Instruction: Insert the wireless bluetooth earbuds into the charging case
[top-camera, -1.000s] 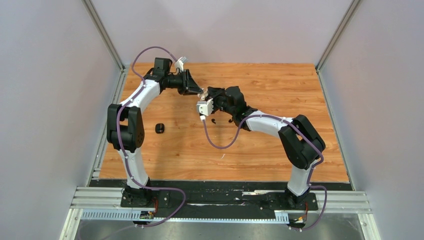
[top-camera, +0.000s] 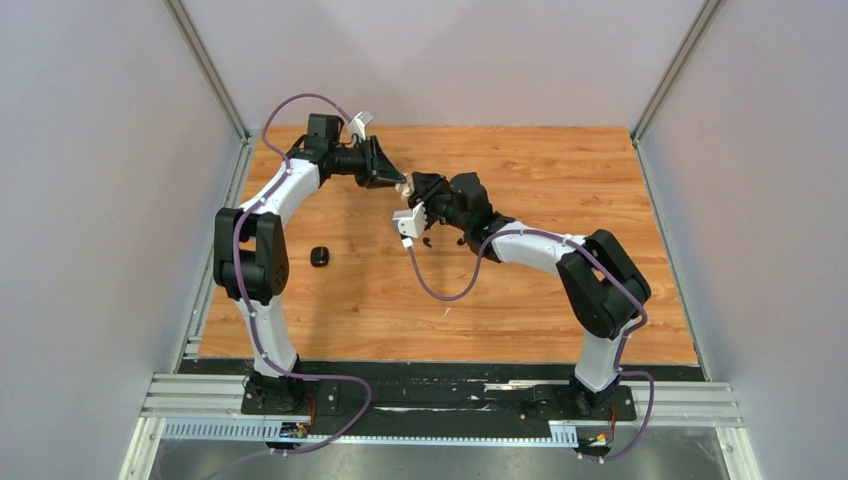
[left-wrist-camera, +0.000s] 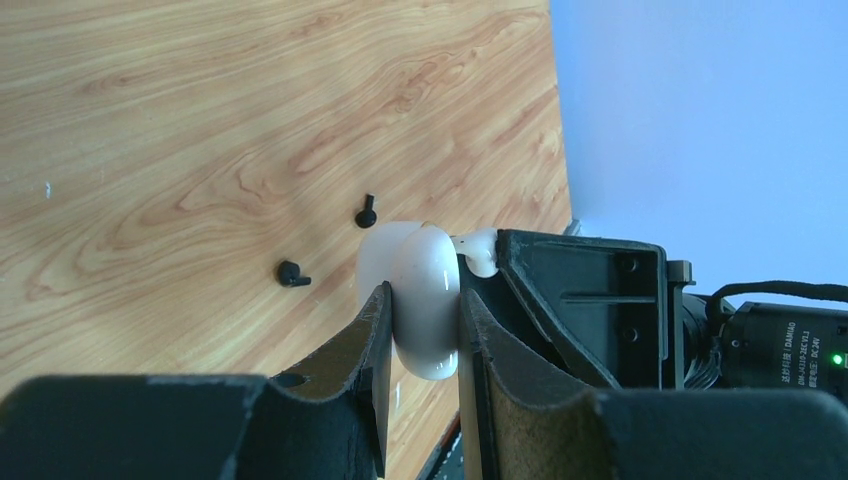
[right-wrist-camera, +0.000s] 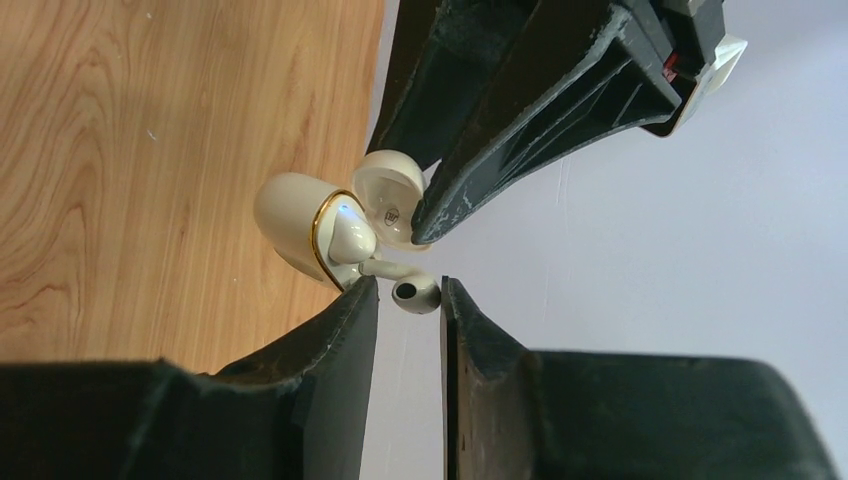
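My left gripper (top-camera: 400, 182) is shut on the white charging case, whose lid (right-wrist-camera: 388, 195) stands open in the right wrist view, with a white earbud (right-wrist-camera: 350, 235) seated inside. My right gripper is close against the case, a second white earbud (right-wrist-camera: 420, 298) at its fingertips, its stem reaching toward the case opening. Whether those fingers grip it firmly I cannot tell.
Two small black earbuds (left-wrist-camera: 366, 216) lie on the wooden table (top-camera: 540, 300) below the grippers. A black case (top-camera: 320, 256) lies to the left. The front of the table is largely clear.
The right arm has shifted very slightly near the case in the top view. Otherwise little visibly differs.
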